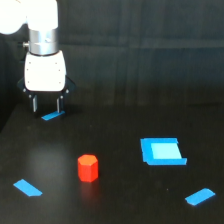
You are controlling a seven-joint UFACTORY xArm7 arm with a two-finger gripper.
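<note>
A red hexagonal block [88, 168] stands on the dark table, left of centre and toward the front. At the upper left my gripper [47, 104] hangs pointing down, well behind the block and to its left. Its dark fingers [34, 103] are spread apart, and nothing shows between them. To the right of the block lies a pale square [164, 151] framed by blue tape.
Strips of blue tape mark the table at the front left [28, 188], at the front right [200, 197] and below the gripper [52, 115]. A dark curtain [140, 55] hangs behind. Bare table separates the block and the square.
</note>
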